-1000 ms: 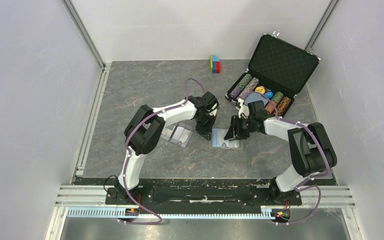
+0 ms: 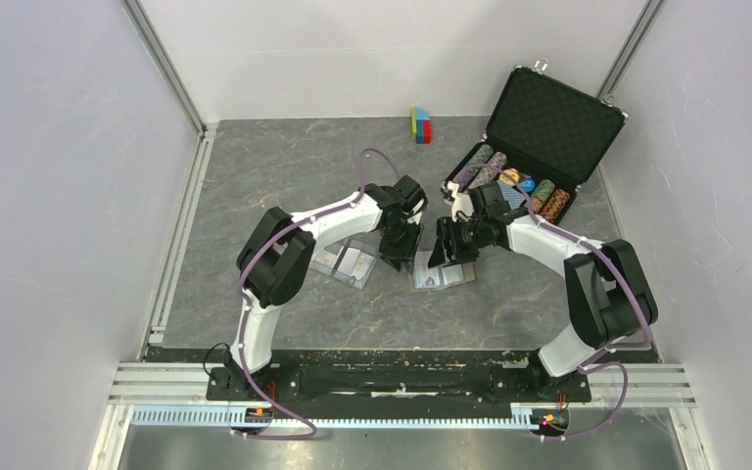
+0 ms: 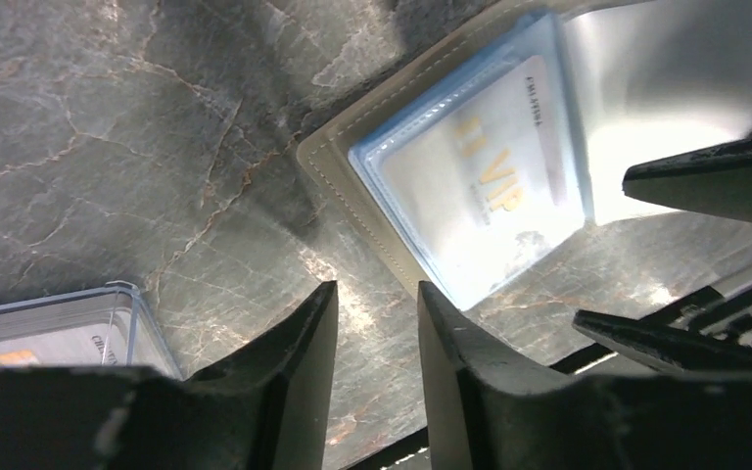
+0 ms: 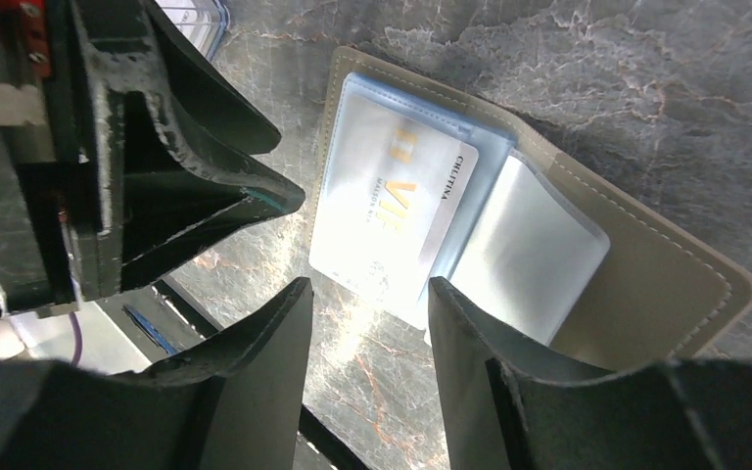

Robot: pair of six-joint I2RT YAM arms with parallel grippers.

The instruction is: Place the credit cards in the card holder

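A tan stitched card holder (image 4: 661, 274) lies flat on the grey table, a pale blue-edged stack with a gold VIP card (image 4: 392, 196) on one side and an empty frosted plastic sleeve (image 4: 529, 255) beside it. My left gripper hangs at the holder's corner, its fingers part open with nothing seen between them. My right gripper stands open over the holder, nothing between its fingers. A clear box of cards (image 2: 345, 262) lies left of the holder.
An open chip case (image 2: 548, 127) stands at the back right, coloured blocks (image 2: 421, 125) at the back centre. The table's left part and front strip are clear.
My left gripper has shifted slightly up and left in the top view. The right one has shifted a little left since a second ago, over the holder.
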